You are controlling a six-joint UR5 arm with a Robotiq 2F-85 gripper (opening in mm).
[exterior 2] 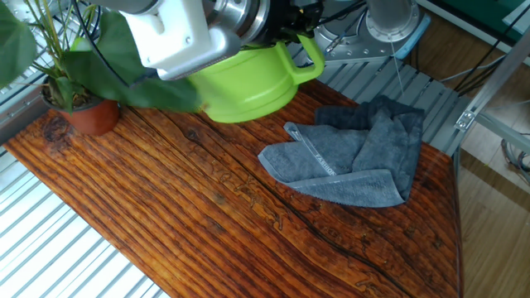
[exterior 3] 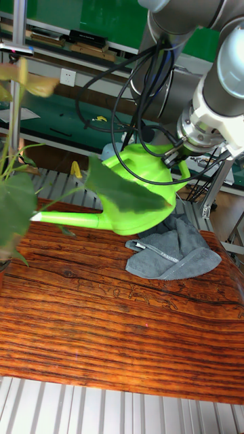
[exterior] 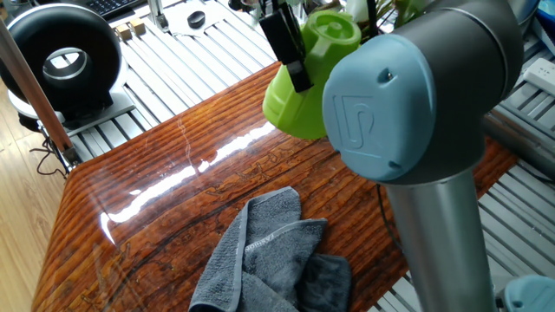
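Note:
A light green watering can hangs from my gripper, which is shut on its handle. In exterior view 3 its long spout points left, toward the plant, with a leaf crossing in front of the can's body. Exterior view 2 shows the can's body over the back part of the wooden table, partly covered by the arm's white wrist part. The arm's blue-capped joint hides part of the can in exterior view 1. The fingertips are mostly hidden by the can and cables.
A crumpled grey towel lies on the wooden table. The potted plant stands at the table's corner, its broad leaves reaching near the can. Black cables loop beside the arm. The table's front area is bare.

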